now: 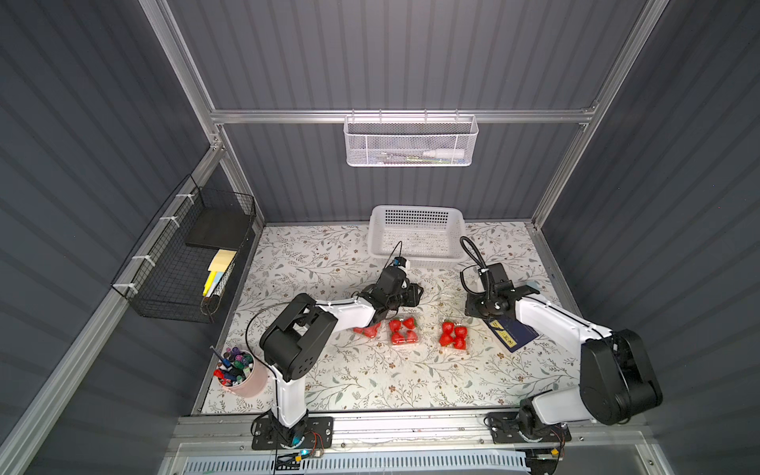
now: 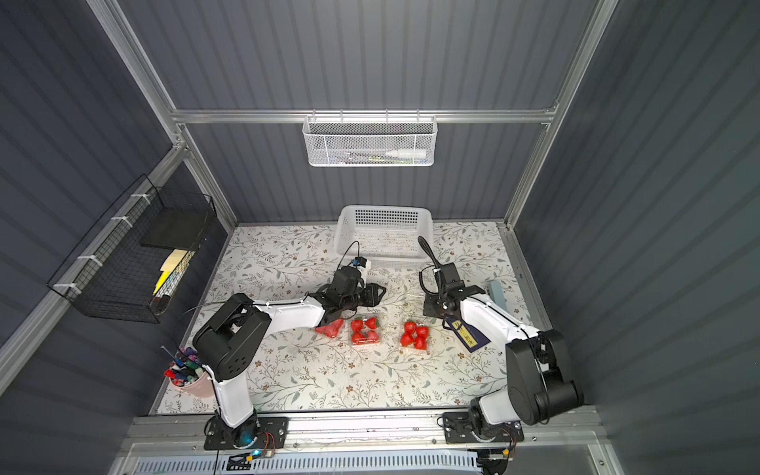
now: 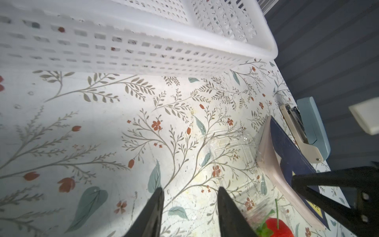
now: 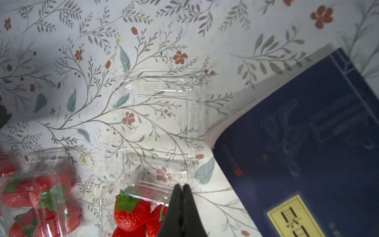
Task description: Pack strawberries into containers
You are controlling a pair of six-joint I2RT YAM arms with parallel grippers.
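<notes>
A clear container (image 1: 453, 335) with several red strawberries sits at the table's middle; its transparent lid (image 4: 158, 130) lies folded back flat on the far side. To its left is a second clear container (image 1: 403, 331), also filled with strawberries and apparently covered. More red (image 1: 368, 330) shows partly beneath the left arm; its form is unclear. Above the bare table behind the left container, my left gripper has its fingers apart, nothing between them. My right gripper is shut with nothing visible between its tips, over the open container's hinge side near the lid.
A white perforated basket (image 1: 418, 255) stands at the back. By the right arm lie a dark blue book (image 4: 292, 130) and a light blue stapler (image 3: 311, 122). A pink cup of pens (image 1: 244, 376) is at front left. Between basket and containers the table is clear.
</notes>
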